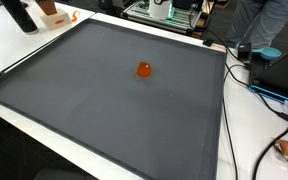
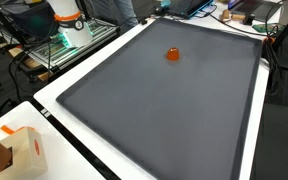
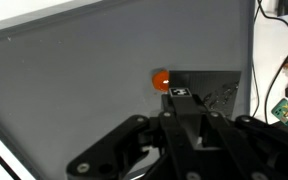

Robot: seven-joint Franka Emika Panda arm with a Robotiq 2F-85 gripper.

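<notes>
A small orange, rounded piece (image 1: 144, 69) sits on the grey board (image 1: 104, 100), towards its far side. Exterior view 2 shows the same orange piece (image 2: 173, 54) near the board's far edge, with a paler spot on it. In the wrist view my gripper reaches up from below, its fingers closed. By its fingertips is a dark square piece (image 3: 212, 82), absent from the board in the exterior views; it appears held. The orange piece (image 3: 161, 79) shows just left of it. Neither exterior view shows my fingers.
Most of the board is bare, bordered by a white table edge (image 2: 89, 134). Brown and cream items (image 1: 54, 15) stand off the board's far left corner. Black cables (image 1: 230, 110) run along the right side.
</notes>
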